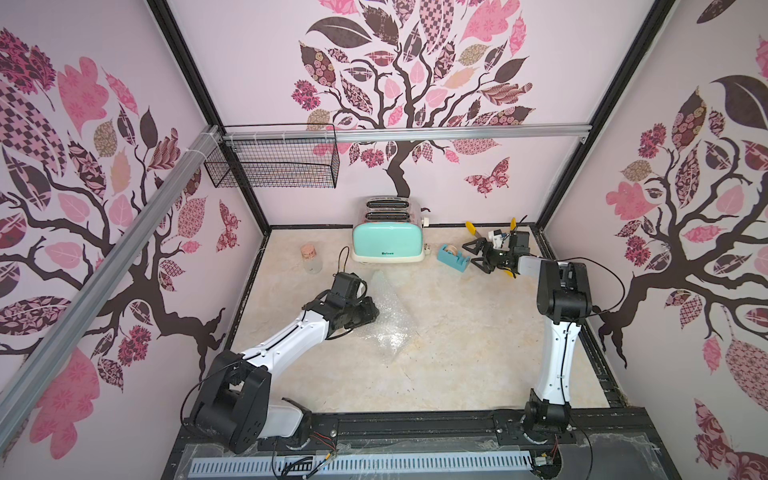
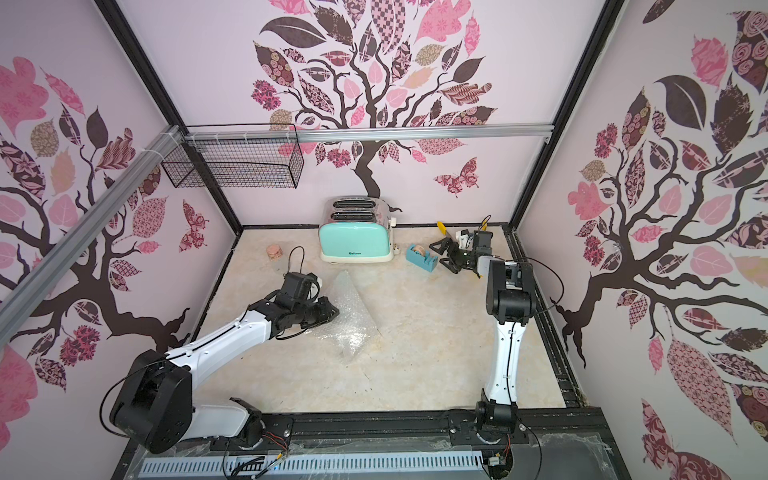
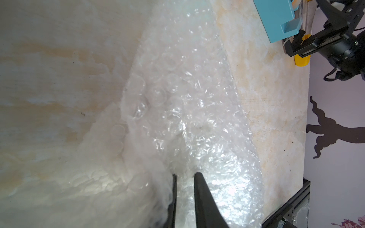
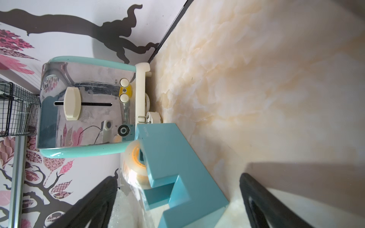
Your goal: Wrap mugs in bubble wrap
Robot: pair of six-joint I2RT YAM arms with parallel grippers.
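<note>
A crumpled sheet of clear bubble wrap [image 1: 390, 320] lies left of the table's middle. My left gripper is shut on its folded edge, low over the table. No mug can be made out; whether one is inside the wrap cannot be told. The blue tape dispenser [image 1: 453, 258] stands at the back, right of the toaster, with a roll of clear tape [image 4: 136, 163] in it. My right gripper has its fingers spread wide just right of the dispenser, which shows between its fingers in the right wrist view but is not held.
A mint toaster [image 1: 388, 241] stands at the back wall. To its left is a clear jar with a pink lid [image 1: 310, 257]. Something yellow [image 1: 470, 228] shows behind the right gripper. A wire basket [image 1: 280, 162] hangs at upper left. The table's right front is bare.
</note>
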